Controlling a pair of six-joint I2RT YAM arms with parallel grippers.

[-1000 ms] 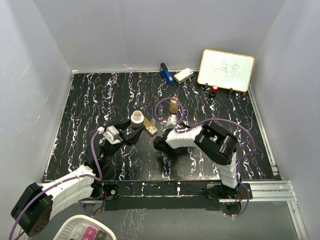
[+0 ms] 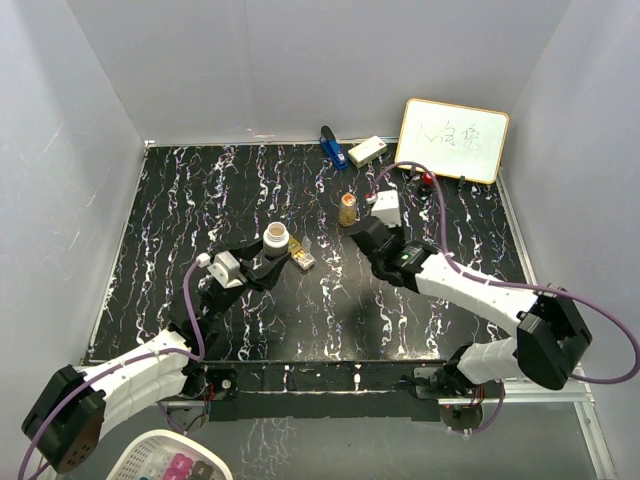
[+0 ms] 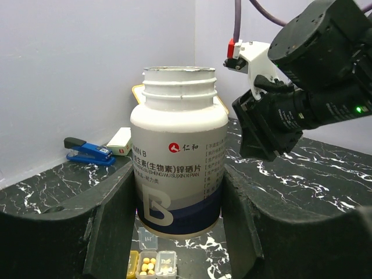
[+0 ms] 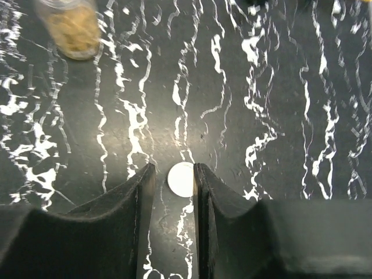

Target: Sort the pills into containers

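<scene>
A white vitamin B bottle (image 3: 177, 157) with no cap on its neck stands upright in my left gripper (image 2: 268, 265), which is shut around its lower body. Below it lies the pill box (image 2: 301, 256); in the left wrist view one compartment (image 3: 147, 265) is uncovered and shows several yellow pills. My right gripper is part open and points down at the table. A white round disc (image 4: 180, 180), perhaps the bottle's cap, shows beyond its fingertips, partly behind one finger. Nothing visibly fills the gap, and the disc looks to be lying on the table.
A jar of amber pills (image 2: 347, 210) stands left of the right gripper. Behind are a blue stapler (image 2: 333, 147), a small box (image 2: 367, 151), a whiteboard (image 2: 453, 138) and a red-topped item (image 2: 427, 180). The table's left side is clear. A white basket (image 2: 160, 462) sits at the front.
My right arm has swung right and away from the pill box and left gripper, uncovering the front middle of the table. The left arm and its bottle have stayed still.
</scene>
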